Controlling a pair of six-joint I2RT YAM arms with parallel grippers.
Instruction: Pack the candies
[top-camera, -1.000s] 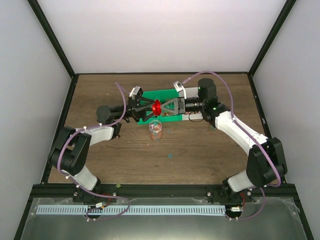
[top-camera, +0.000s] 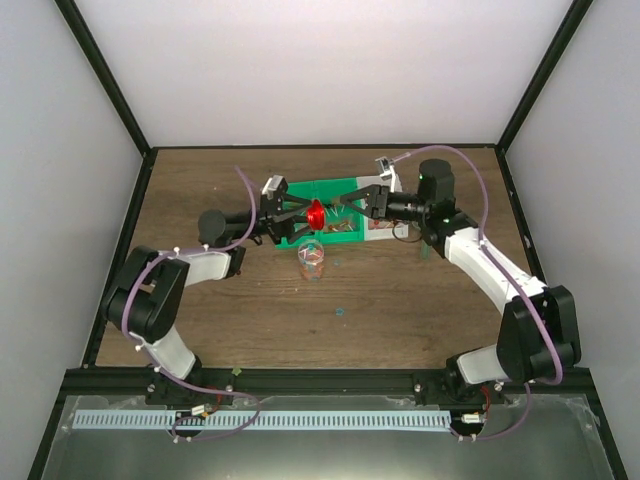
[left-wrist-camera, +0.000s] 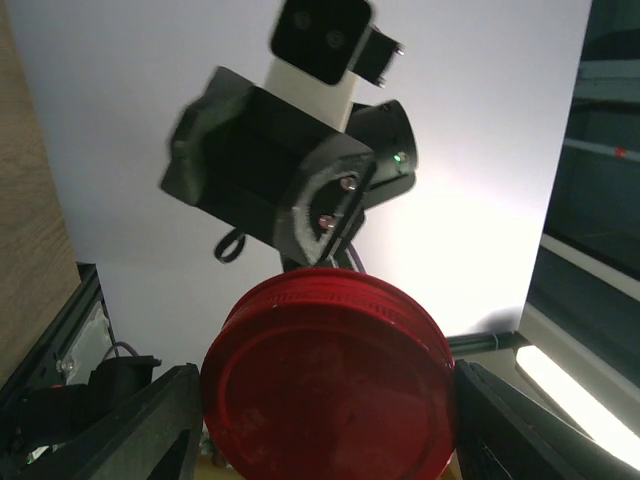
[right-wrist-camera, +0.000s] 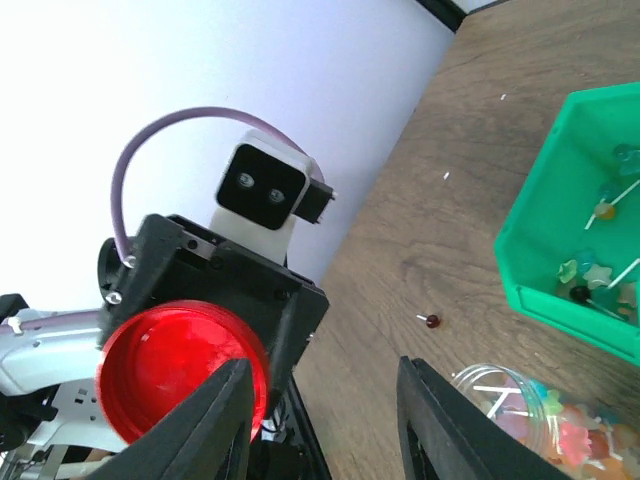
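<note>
A red lid (top-camera: 315, 214) sits between the fingers of my left gripper (top-camera: 305, 217), which is shut on it. In the left wrist view the lid (left-wrist-camera: 328, 390) fills the space between both fingers. To its right, my right gripper (top-camera: 340, 203) is part open and apart from the lid; nothing shows between its fingers in the right wrist view. A clear jar (right-wrist-camera: 545, 420) with colourful candies inside stands uncapped on the table. Behind it lies a green tray (right-wrist-camera: 522, 225) with loose candies in it, partly hidden by the grippers from above.
One dark red candy (right-wrist-camera: 432, 321) lies on bare wood, and a small blue piece (top-camera: 339, 311) rests nearer the front. A white section (top-camera: 378, 231) adjoins the tray on its right. The front of the table is mostly clear.
My right gripper has drawn back to the right, away from the lid, and turned. The lid stays with my left gripper, which has shifted slightly to the right.
</note>
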